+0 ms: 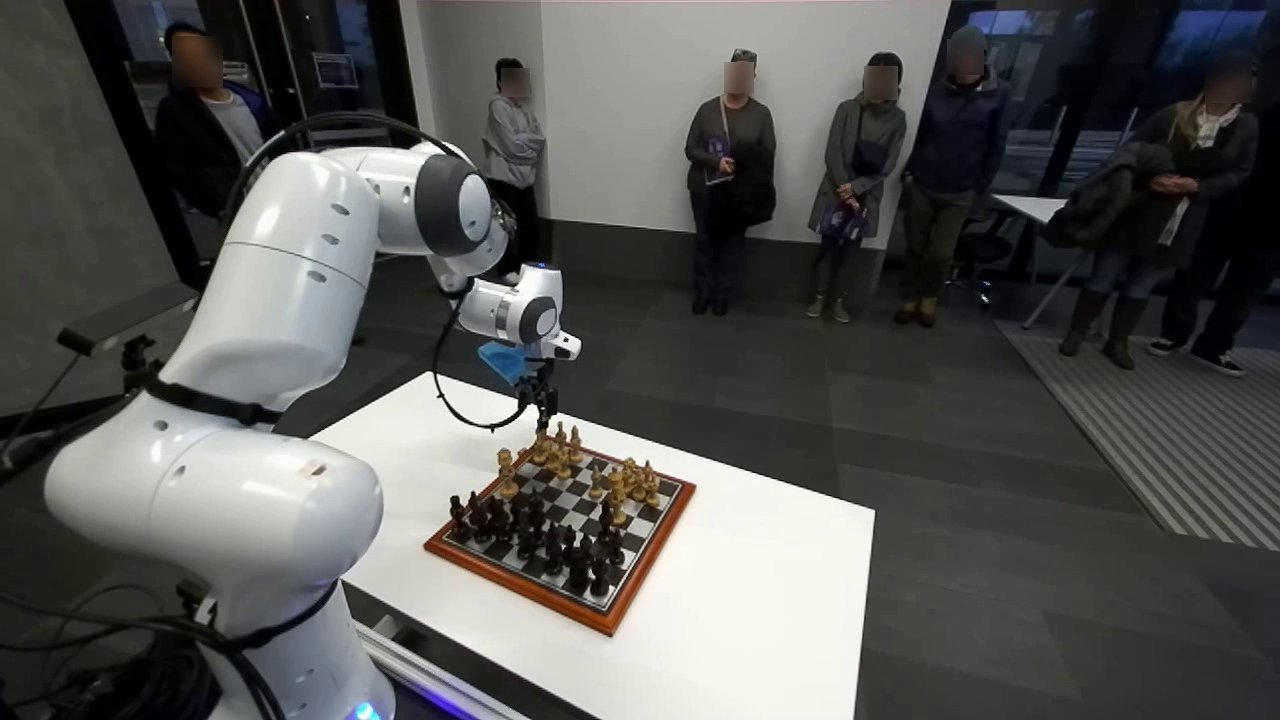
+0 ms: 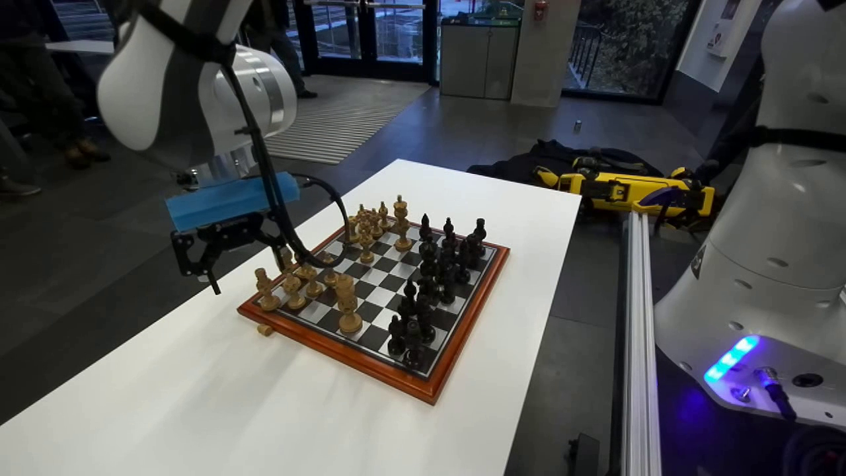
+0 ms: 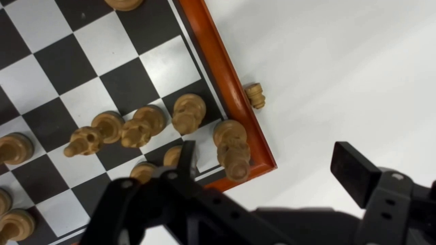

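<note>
My gripper is open over the board's corner, its fingers wide apart and the light corner piece between them; one finger (image 3: 188, 157) hides part of the other light pieces. The chessboard (image 3: 216, 49) has a red-brown wooden rim. Just inside the rim, a light wooden piece (image 3: 232, 149) stands on the corner square. A small light piece (image 3: 255, 96) lies on its side on the white table, against the rim's outer edge. In exterior view 2 the gripper (image 2: 247, 270) hangs above the light pieces' end of the board.
Dark pieces (image 2: 428, 270) crowd the opposite side of the board. One tall light piece (image 2: 348, 305) stands apart nearer the middle of its edge. The white table (image 1: 768, 564) is bare right of the board. Several people stand back by the wall.
</note>
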